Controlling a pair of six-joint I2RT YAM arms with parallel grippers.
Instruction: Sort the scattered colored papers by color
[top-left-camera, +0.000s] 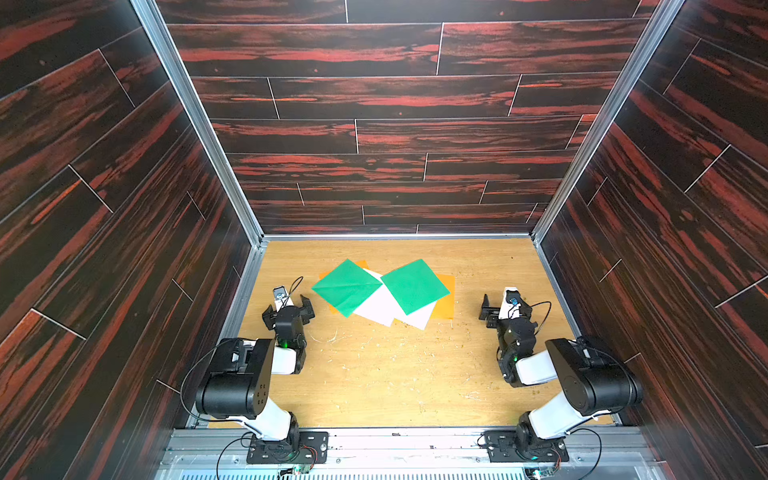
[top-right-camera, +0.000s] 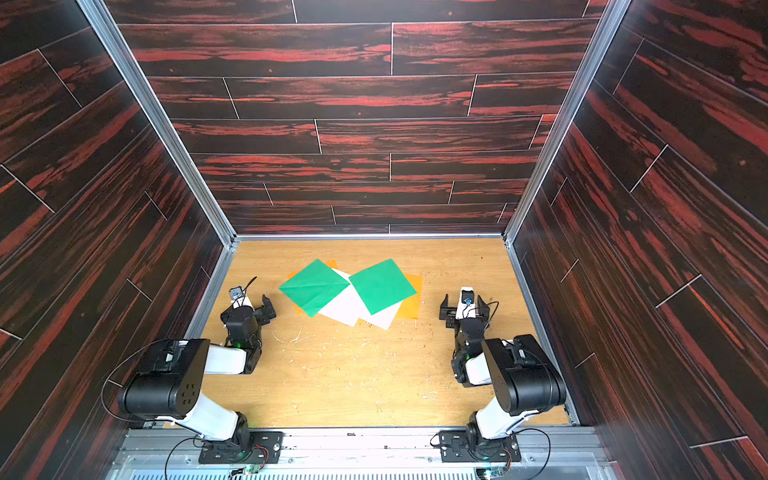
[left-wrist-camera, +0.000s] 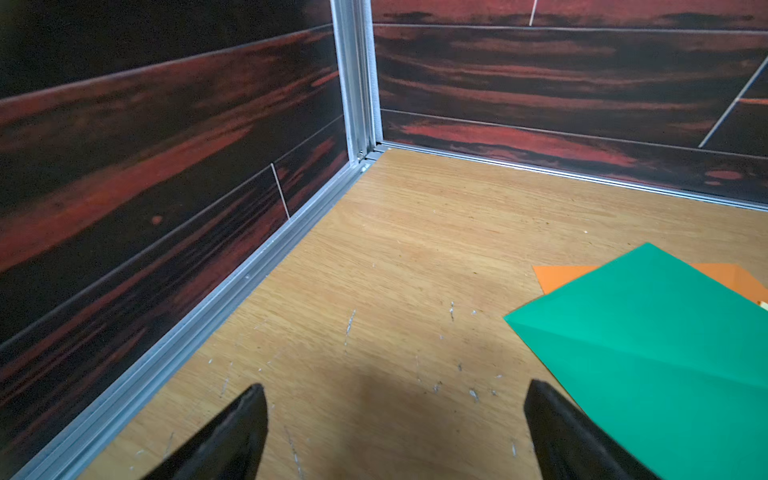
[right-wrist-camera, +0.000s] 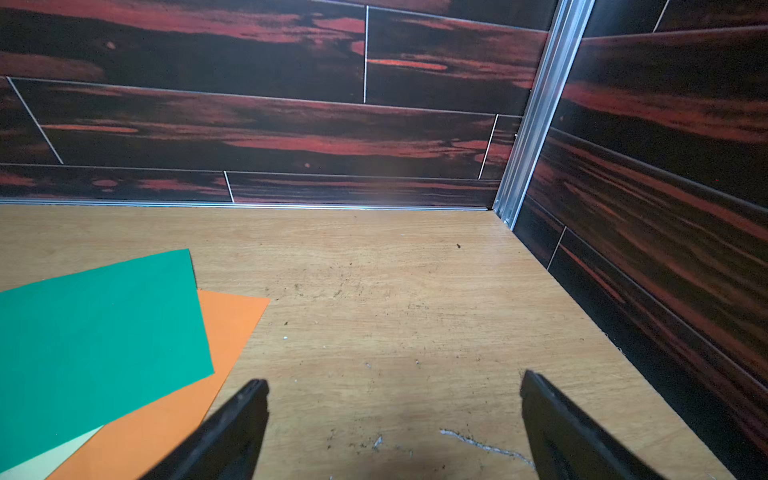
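Two green papers lie uppermost in an overlapping group at the table's middle back: the left green paper (top-left-camera: 345, 288), which has a crease, and the right green paper (top-left-camera: 415, 286). Between and beneath them show a left white paper (top-left-camera: 374, 308) and a right white paper (top-left-camera: 417, 317). Orange paper (top-left-camera: 446, 297) sticks out at the right, and another orange paper (left-wrist-camera: 560, 275) peeks from behind the left green one. Left of the group, my left gripper (top-left-camera: 289, 308) is open and empty. My right gripper (top-left-camera: 502, 309) stands open to the right, also empty, apart from the papers.
Bare wooden table (top-left-camera: 392, 376) spreads in front of the papers, with small scraps and marks on it. Open table also lies behind them and at both sides. Dark red-streaked walls (top-left-camera: 384, 136) with metal edging close off the back and sides.
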